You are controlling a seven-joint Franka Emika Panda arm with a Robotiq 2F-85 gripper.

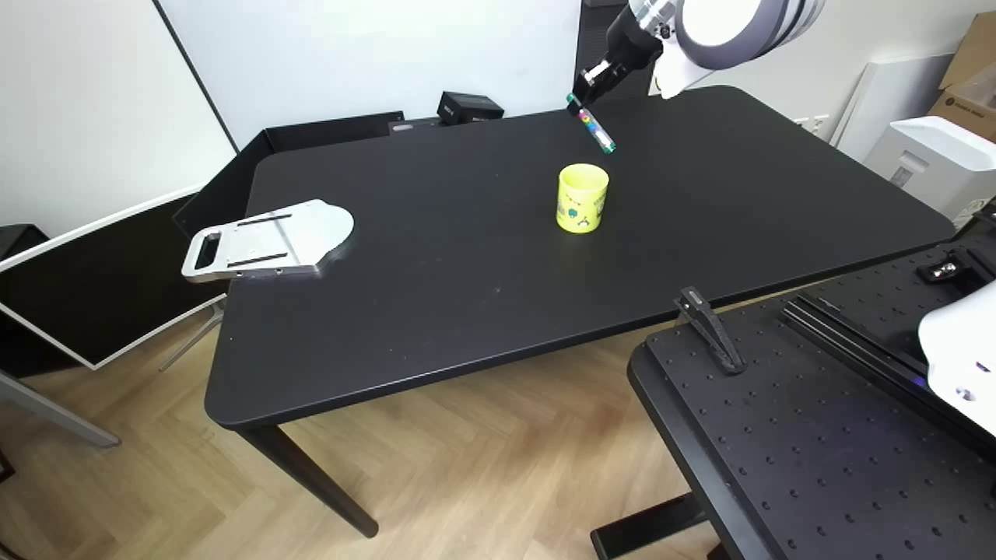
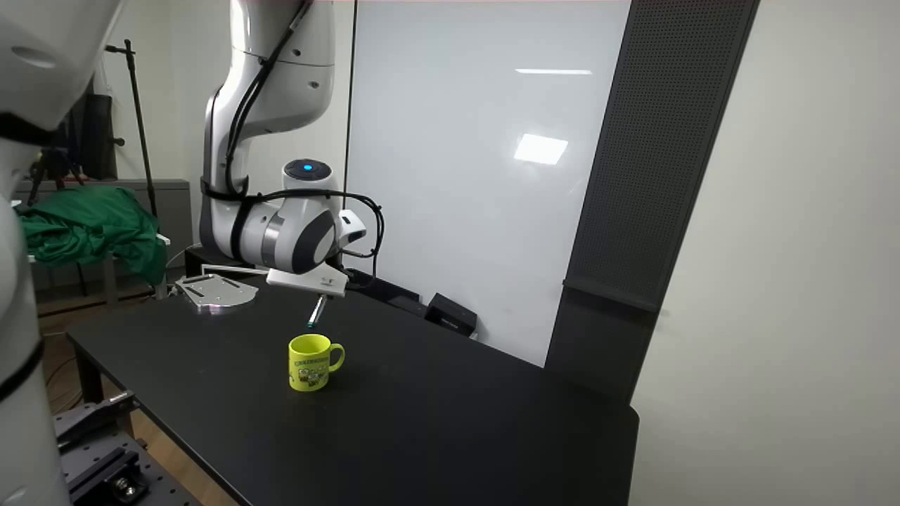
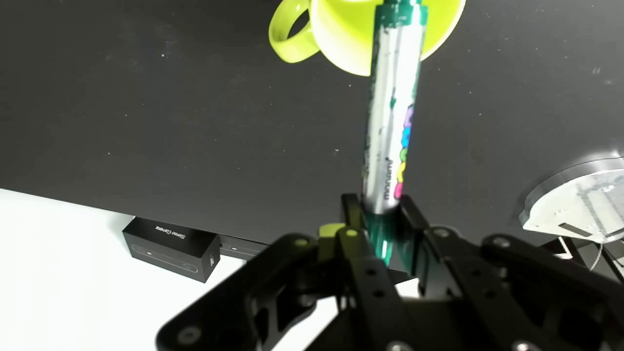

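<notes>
A white marker with green ends [image 3: 390, 111] is held near one end by my gripper, which is shut on it. In the first exterior view the marker [image 1: 597, 131] slants down from the gripper [image 1: 574, 104], its free end hanging above the table behind the mug. The yellow mug [image 1: 581, 199] stands upright on the black table, its handle seen in the second exterior view, where the mug [image 2: 309, 362] sits below the marker's lower tip [image 2: 316, 313]. From the wrist, the marker's far end overlaps the mug's opening [image 3: 345, 29]; they look apart in the exterior views.
A silver plate with a handle slot [image 1: 271, 241] lies at the table's left edge. Behind the far edge is a black box [image 1: 468, 107]. Wide bare stretches of the table [image 1: 420, 280] surround the mug. A second, perforated black table [image 1: 822, 439] stands at the front right.
</notes>
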